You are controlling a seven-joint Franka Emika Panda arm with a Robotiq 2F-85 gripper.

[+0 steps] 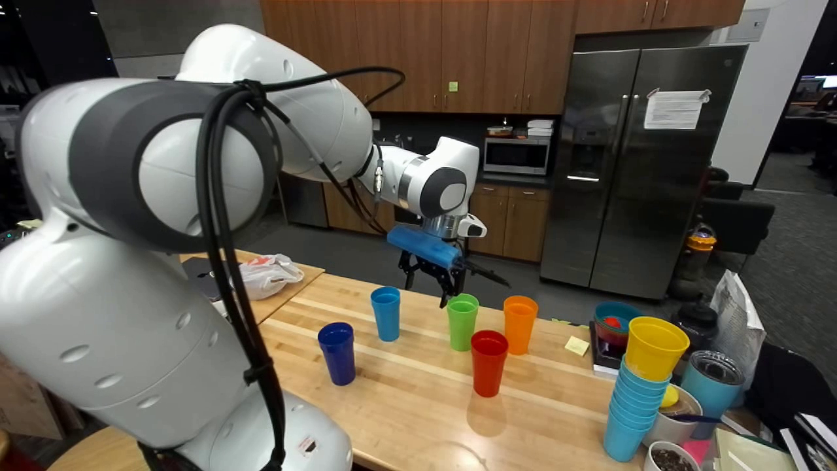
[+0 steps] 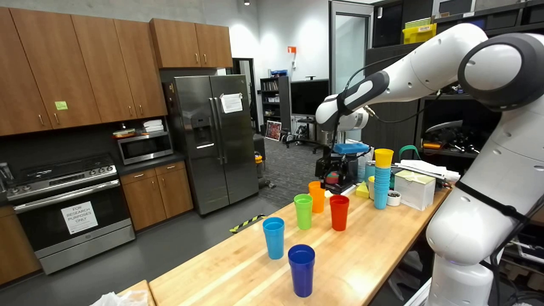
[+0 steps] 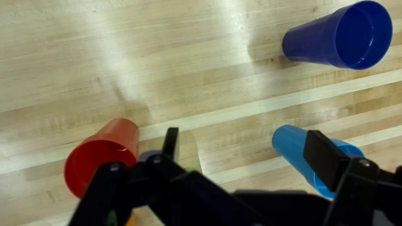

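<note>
Separate cups stand upright on the wooden table: dark blue [image 1: 337, 354], light blue [image 1: 386, 314], green [image 1: 462, 323], orange [image 1: 519, 326] and red [image 1: 487, 365]. My gripper [image 1: 427, 284] hangs above the table's far side, close to the green cup in exterior view 1. From the wrist, the gripper is open, its two black fingers [image 3: 324, 160] wide apart with table, part of the light blue cup and a sliver of the green cup showing between them. One finger overlaps the light blue cup [image 3: 292, 143] in that view; the other side partly covers the red cup [image 3: 101, 158]. The green cup [image 3: 193, 170] is almost wholly hidden there.
A stack of light blue cups topped by a yellow one [image 1: 656, 348] stands at the table's right end, among bowls, a tumbler and papers. A plastic bag [image 1: 268, 275] lies at the left. Bare wood [image 1: 416, 408] fills the near middle.
</note>
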